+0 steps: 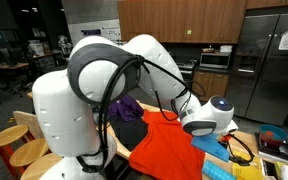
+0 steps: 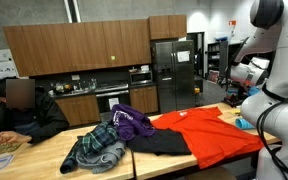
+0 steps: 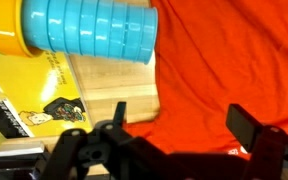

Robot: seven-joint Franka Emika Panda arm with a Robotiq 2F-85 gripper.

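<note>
My gripper stands open, its two dark fingers wide apart and nothing visible between them. Beneath it, the wrist view shows red cloth (image 3: 209, 60) and a strip of bare wooden table (image 3: 109, 82). A ribbed blue cylinder (image 3: 104, 27) with a yellow-orange end lies ahead of the fingers, at the upper left. In exterior view 1 the blue cylinder (image 1: 216, 172) lies at the bottom, beside the red cloth (image 1: 162, 150). The gripper (image 1: 241, 153) is over the table's right part there, its fingertips hard to make out.
A yellow book (image 3: 49, 70) lies right of the gripper. A blue bowl (image 1: 272, 133) stands on the right. Black cloth (image 2: 159, 140), purple cloth (image 2: 132, 122) and grey cloth (image 2: 102, 158) lie along the table. A person (image 2: 24, 115) sits at the far left.
</note>
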